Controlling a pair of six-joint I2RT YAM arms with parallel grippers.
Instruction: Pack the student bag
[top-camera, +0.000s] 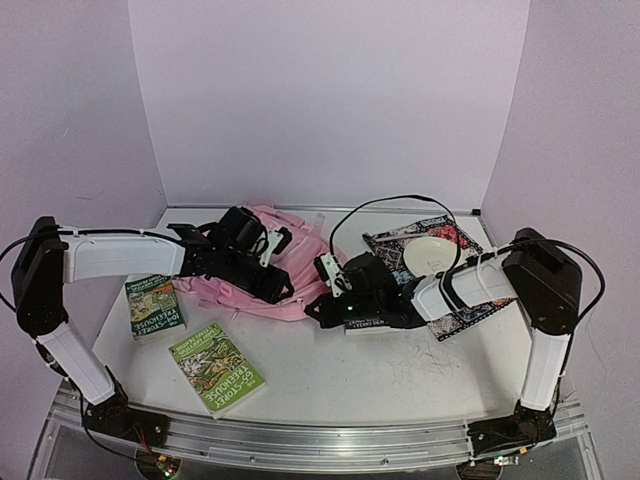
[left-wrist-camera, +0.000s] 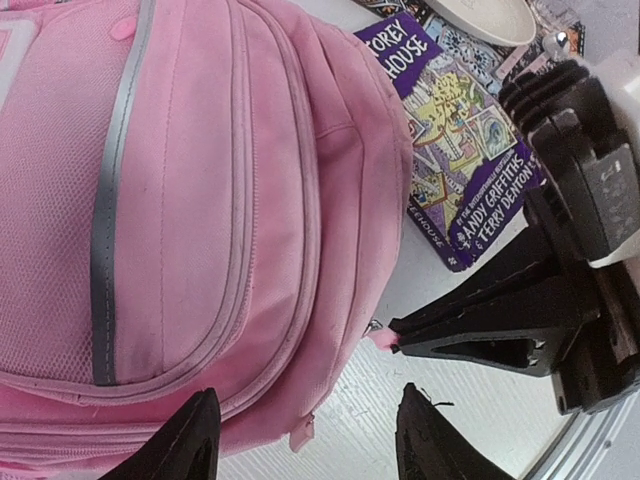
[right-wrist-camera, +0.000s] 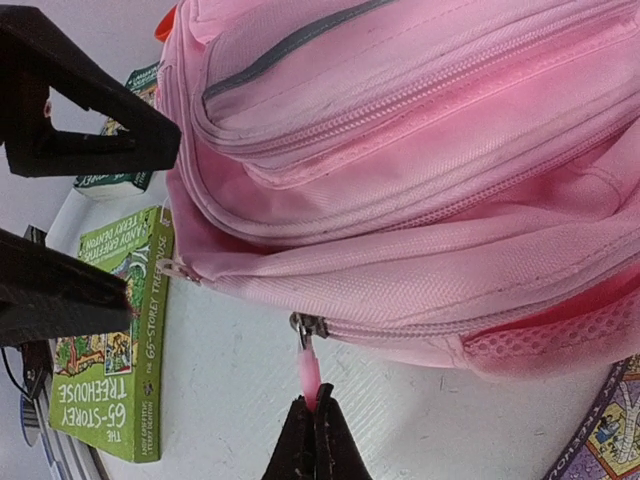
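The pink bag (top-camera: 300, 255) lies on the table, its zipped edge toward the front. In the right wrist view a pink zipper pull (right-wrist-camera: 309, 375) hangs from its metal slider, and my right gripper is shut on that pull. A second pull (left-wrist-camera: 302, 433) sits at the bag's edge between the spread fingers of my left gripper, apart from both. The green 65-Storey book (top-camera: 217, 368) and the 104-Storey book (top-camera: 155, 306) lie at the left. A purple book (left-wrist-camera: 465, 150) lies beside the bag, partly under the right arm.
A patterned cloth (top-camera: 465, 318) carrying a pale plate (top-camera: 430, 256) is at the back right. Both grippers are close together at the bag's front edge. The table's front middle (top-camera: 340, 385) is clear.
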